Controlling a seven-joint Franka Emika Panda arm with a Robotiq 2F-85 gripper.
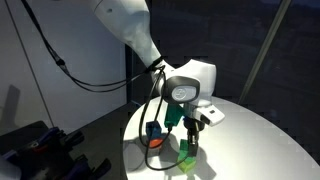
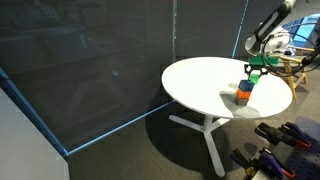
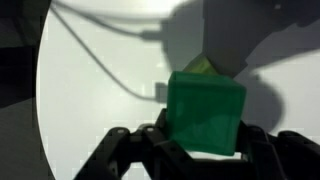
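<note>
A green block fills the middle of the wrist view, with my gripper shut on it. Below the held block, part of a yellow-green block shows on the white table. In exterior view 1 the green block is at the dark fingers, just above the yellow-green block; any gap between them is too small to measure. To the left stands a blue block above a red-orange one. Exterior view 2 shows this blue block resting on the orange block.
The round white table is bare to the right of the blocks. A black cable loops from the arm down over the tabletop near the blue and orange stack. The table's left side is clear in exterior view 2.
</note>
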